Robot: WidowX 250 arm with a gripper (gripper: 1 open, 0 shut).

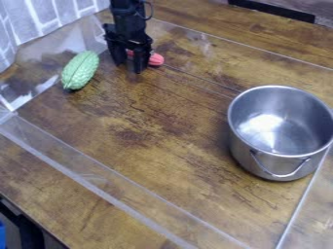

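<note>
My black gripper (129, 53) is low over the table at the top left, around or just in front of a small pinkish-red object (154, 58), which it partly hides. Whether its fingers are closed on that object I cannot tell. A pale green, ridged vegetable-like object (81, 70) lies to the left of the gripper, apart from it.
A large steel pot (279, 131) stands at the right. The middle and front of the wooden table (143, 136) are clear. Clear edging runs along the left, front and right, and a dark raised edge lies at the back right.
</note>
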